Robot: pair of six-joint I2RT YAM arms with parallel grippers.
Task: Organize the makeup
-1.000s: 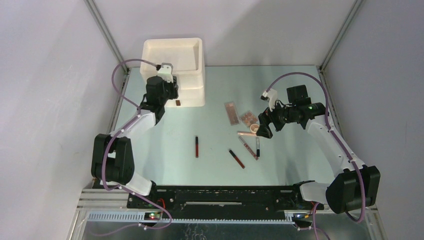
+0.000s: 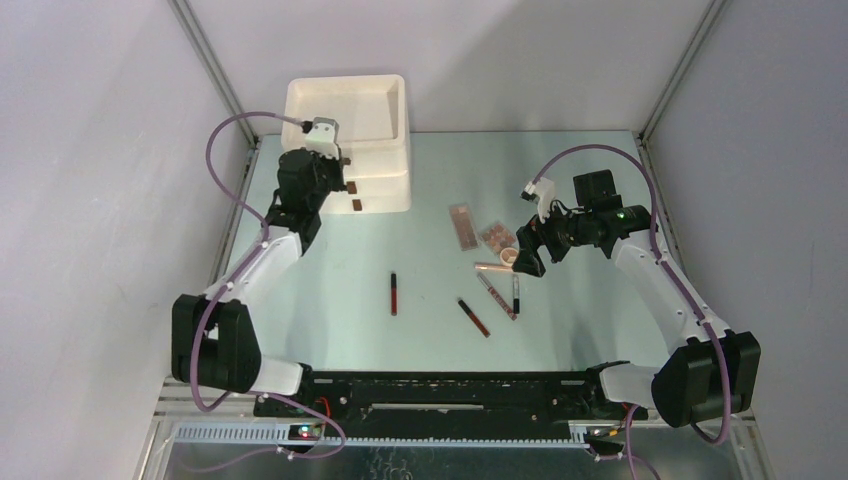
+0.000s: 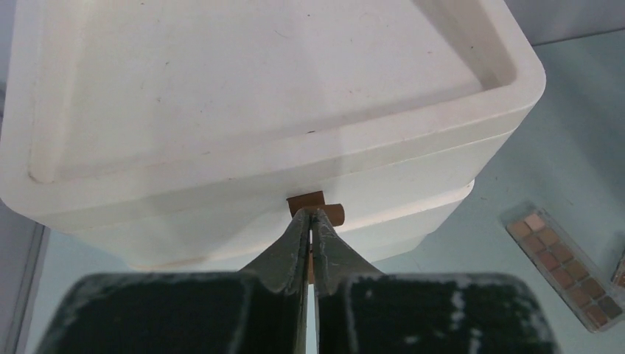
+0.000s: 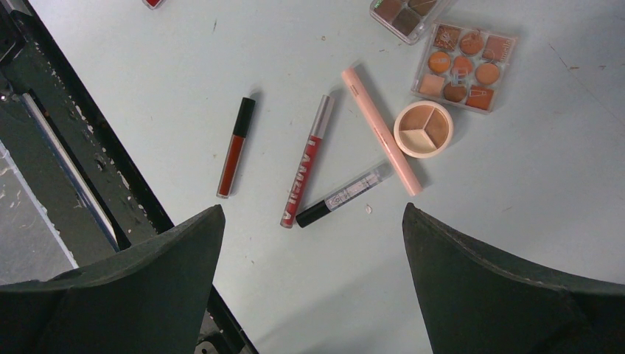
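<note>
The white drawer box (image 2: 385, 160) stands at the back left, brown tabs on its front. In the left wrist view my left gripper is shut, its tips overlapping the upper brown tab (image 3: 304, 200); contact is unclear. On the table are a long palette (image 2: 463, 228), a square palette (image 4: 466, 68), a round compact (image 4: 423, 130), a pink tube (image 4: 379, 127), a clear tube with black cap (image 4: 346, 194), a red-and-clear tube (image 4: 306, 162), a dark-capped red tube (image 4: 236, 147) and another red tube (image 2: 393, 294). My right gripper is open above the table, nothing between its fingers.
The box's open top tray (image 2: 345, 105) looks empty. Table (image 2: 430, 330) is clear between the box and the makeup, and along the front. A black rail (image 2: 445, 385) borders the front edge.
My left gripper has shifted a little left along the box front, uncovering more of the brown tabs. The right arm and the makeup have stayed still.
</note>
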